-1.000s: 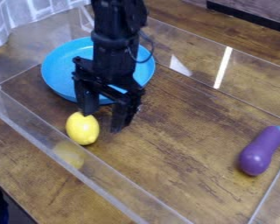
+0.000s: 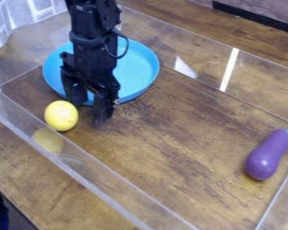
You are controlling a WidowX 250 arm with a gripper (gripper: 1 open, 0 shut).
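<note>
My black gripper [image 2: 89,97] hangs from the top of the view, low over the near-left part of a blue bowl [image 2: 134,67], its open fingers pointing down. A yellow oval object [image 2: 61,115] lies on the wooden table just left of and below the fingertips, outside the bowl. The bowl's interior behind the arm is partly hidden. A purple eggplant-like object [image 2: 268,154] lies far to the right, well apart from the gripper.
The wooden table [image 2: 171,171] is clear across the middle and front. Clear plastic walls run along the left and lower-right edges.
My gripper has moved left and up from beside the yellow object, which now lies further left than a second ago. The bowl and the purple object look unmoved.
</note>
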